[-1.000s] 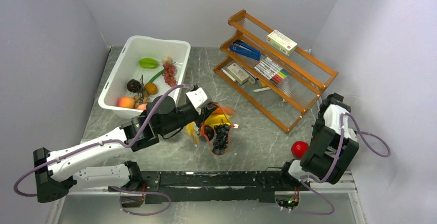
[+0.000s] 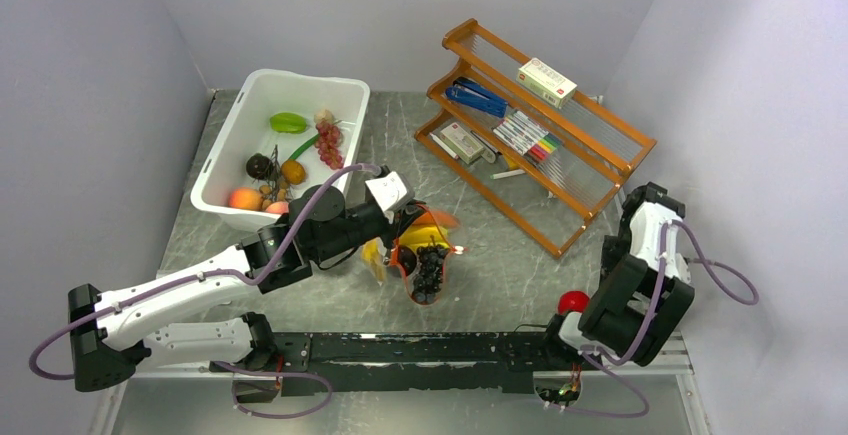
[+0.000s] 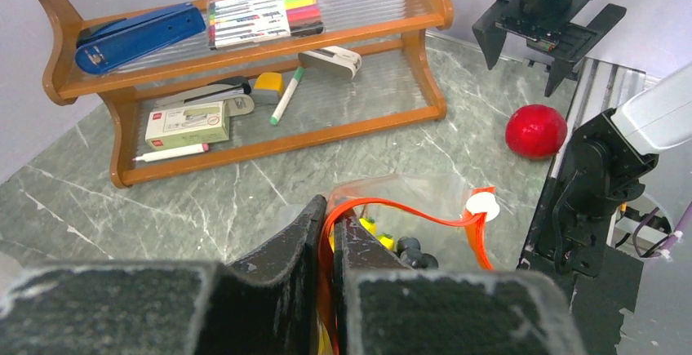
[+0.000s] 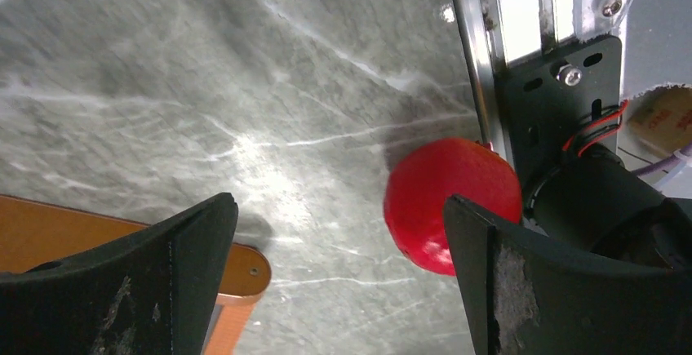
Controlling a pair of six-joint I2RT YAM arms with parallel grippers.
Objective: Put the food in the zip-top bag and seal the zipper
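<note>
My left gripper is shut on the orange rim of the clear zip top bag (image 3: 383, 203), with a white slider (image 3: 483, 206) on its far side. The bag's mouth gapes towards the right. Inside lie dark grapes (image 2: 430, 270) and yellow food (image 2: 428, 235); my left fingers hide part of the contents in the left wrist view. A red round fruit (image 4: 449, 204) rests on the table against the front rail, outside the bag. My right gripper stands open, the fruit partly behind its right finger and not between the fingers.
A white bin (image 2: 270, 80) of fruit and vegetables stands at the left. The wooden rack (image 2: 600, 170) with stationery is at the back right. Table between bag and red fruit is clear. A dark rail (image 2: 440, 348) runs along the front edge.
The red fruit has rolled to the front rail. My right gripper has turned and shifted slightly, still open.
</note>
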